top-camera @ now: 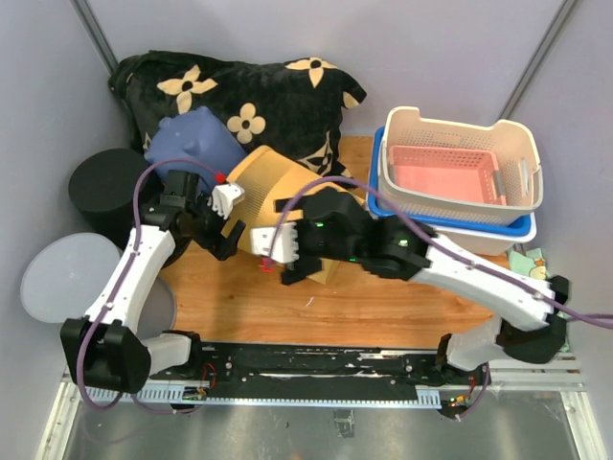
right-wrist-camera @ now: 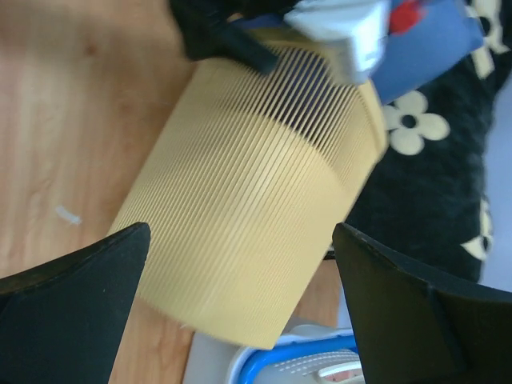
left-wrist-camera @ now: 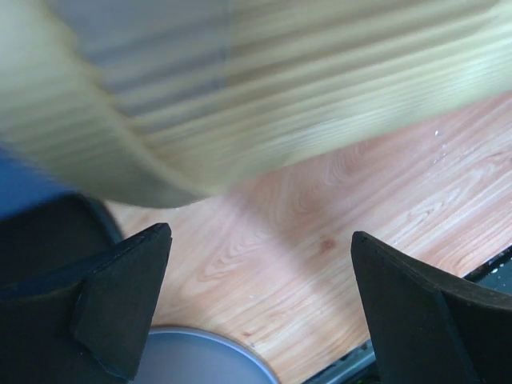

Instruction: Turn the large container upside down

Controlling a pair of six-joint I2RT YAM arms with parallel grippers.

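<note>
A large yellow ribbed container (top-camera: 261, 182) lies tilted on the wooden table, partly hidden behind my arms. Its ribbed surface (right-wrist-camera: 232, 200) fills the middle of the right wrist view, and its blurred edge (left-wrist-camera: 264, 140) crosses the top of the left wrist view. My left gripper stands open close to the container's left end, with table and part of a round grey lid seen between its fingers. Over the container's front part, my right gripper is open too; the ribbed surface shows beyond its fingers, and whether they touch it cannot be told.
A blue bin (top-camera: 196, 139) and a dark flowered cushion (top-camera: 249, 72) lie behind the container. To the right stand stacked baskets (top-camera: 460, 206). A black cylinder (top-camera: 107, 192) and a round grey lid (top-camera: 72, 276) are at the left. The table's front middle is bare.
</note>
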